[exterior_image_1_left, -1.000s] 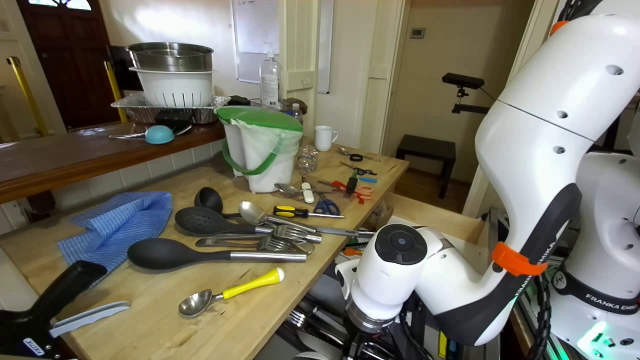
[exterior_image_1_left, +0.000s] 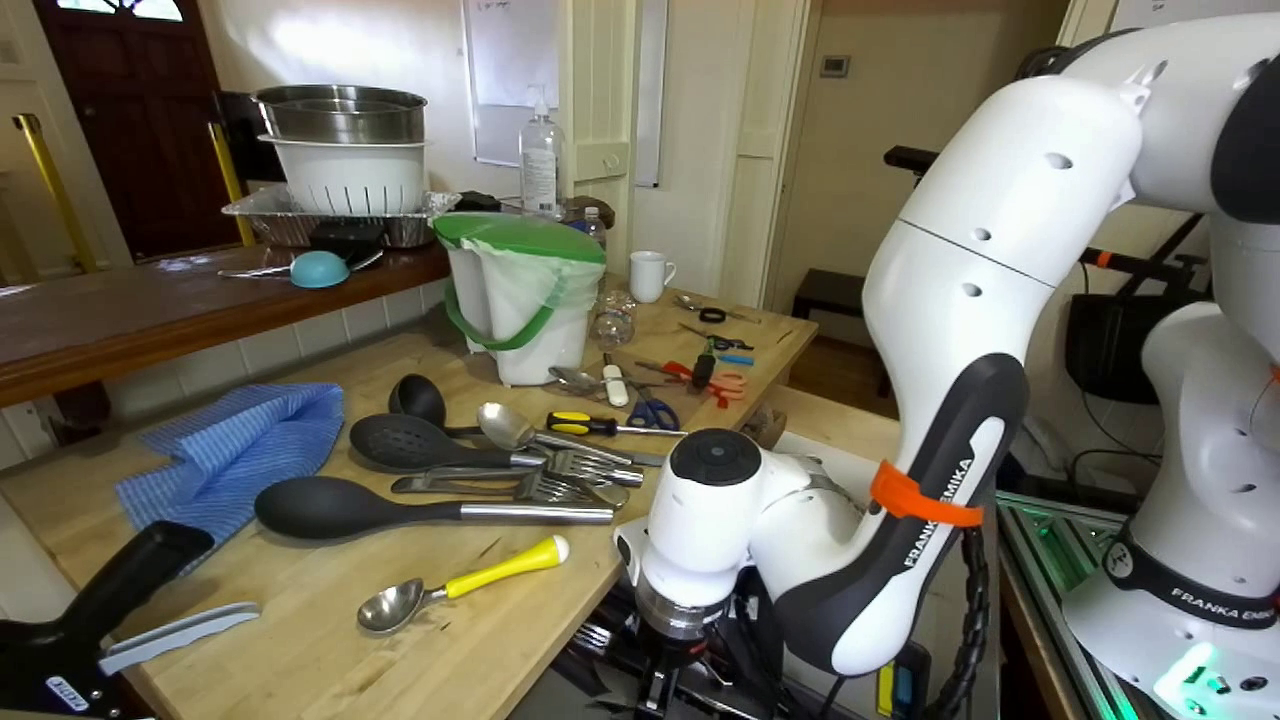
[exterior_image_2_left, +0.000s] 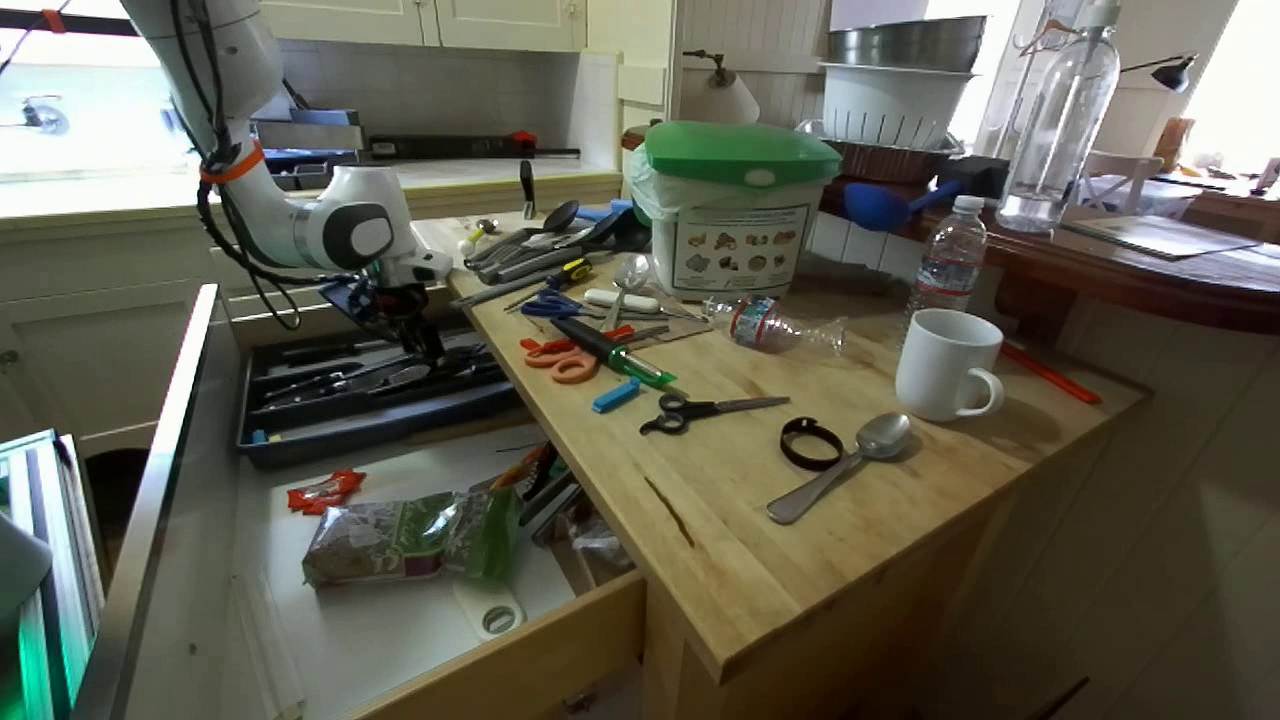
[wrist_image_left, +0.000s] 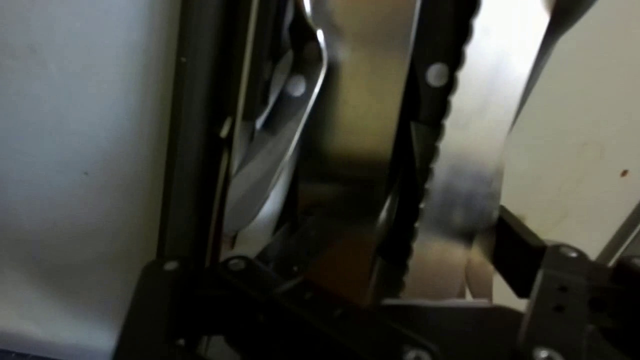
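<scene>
My gripper (exterior_image_2_left: 432, 348) points down into the open drawer, over the black cutlery tray (exterior_image_2_left: 360, 442). In the wrist view, the open gripper has its fingers spread across several utensils. Beneath it lie a wide shiny blade (wrist_image_left: 366, 78), a serrated knife blade (wrist_image_left: 483, 114) and dark riveted handles. Whether a finger touches any of them I cannot tell. In exterior view 1, the fingers (exterior_image_1_left: 657, 694) are partly cut off by the frame's lower edge.
The wooden countertop (exterior_image_1_left: 324, 654) borders the drawer, strewn with black cooking spoons (exterior_image_1_left: 330, 509), forks, scissors (exterior_image_2_left: 708, 410) and a yellow-handled scoop (exterior_image_1_left: 504, 570). A green-lidded bin (exterior_image_2_left: 732, 246) and white mug (exterior_image_2_left: 942, 360) stand on it. A plastic bag (exterior_image_2_left: 384, 538) lies in the drawer.
In exterior view 1, the arm and gripper have shifted left, alongside the countertop edge. The objects on the counter have not moved.
</scene>
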